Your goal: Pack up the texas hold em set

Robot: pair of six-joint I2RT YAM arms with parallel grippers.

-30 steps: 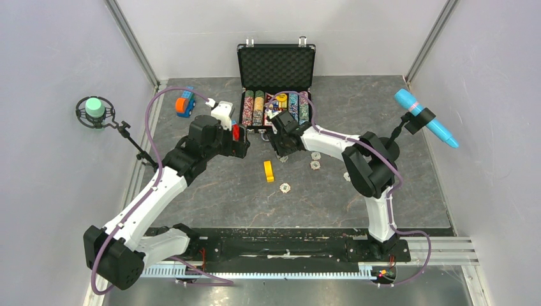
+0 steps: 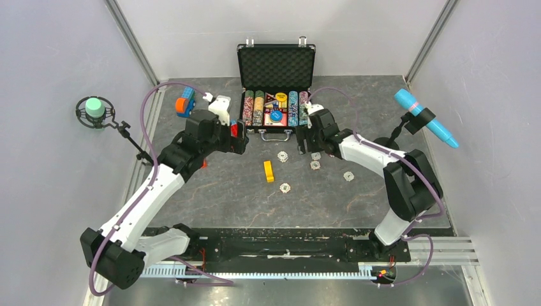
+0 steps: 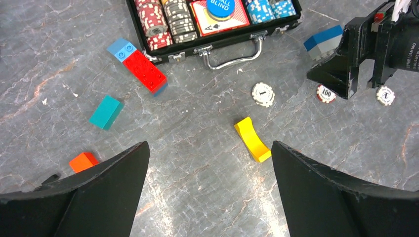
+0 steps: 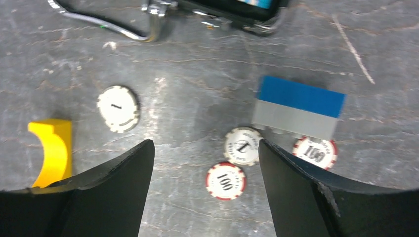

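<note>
The black case (image 2: 245, 127) stands with its lid up at the back middle, filled with rows of chips, a card pack and a blue blind button (image 3: 221, 7). Several loose chips lie in front: a white one (image 4: 118, 109) left of my right gripper, another white one (image 4: 243, 146) nearly between its fingers, a red-edged one (image 4: 226, 181) touching that, and a second red-edged one (image 4: 315, 152) partly under a blue-and-grey block. My right gripper hovers open over them, holding nothing. Left of the case front, my left gripper hangs open and empty above the table.
A blue-and-grey block (image 4: 299, 106) sits close to the right-hand chips. A yellow arch block (image 3: 253, 139) lies mid-table. Red (image 3: 144, 73), teal (image 3: 106, 112) and orange (image 3: 83, 162) blocks lie left. The front of the table is mostly clear.
My right arm has swung to the right, from above the chip by the case handle to the chips farther right. The left arm has shifted only slightly.
</note>
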